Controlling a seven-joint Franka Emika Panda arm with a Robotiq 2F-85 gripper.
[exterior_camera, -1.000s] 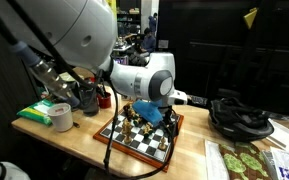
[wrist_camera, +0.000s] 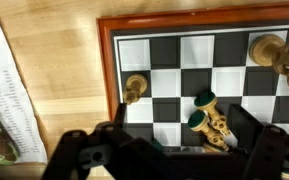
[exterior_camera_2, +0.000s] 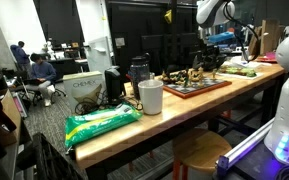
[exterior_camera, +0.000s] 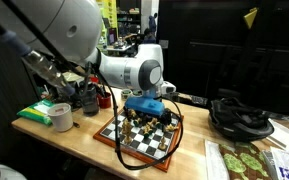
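A chessboard (exterior_camera: 134, 143) with a reddish-brown frame lies on the wooden table, with several chess pieces on it. In the wrist view, one wooden piece (wrist_camera: 135, 88) stands alone near the board's left edge. Two pieces with green bases (wrist_camera: 208, 118) lie tipped over near the right finger, close together. Larger wooden pieces (wrist_camera: 274, 52) are at the upper right. My gripper is over the board with its fingers wide apart and nothing held between them. Its dark fingers hide part of the lower squares.
A white cup (exterior_camera: 61, 117) and a green packet (exterior_camera: 34, 110) are on the table's left. To the right lie a black bag (exterior_camera: 241, 118) and printed sheets (exterior_camera: 239, 162). A wooden stool (exterior_camera_2: 201, 148) stands below the table edge. Bare wood borders the board.
The arm's lower part has shifted a little to the left over the board in exterior view 1. The surroundings look the same.
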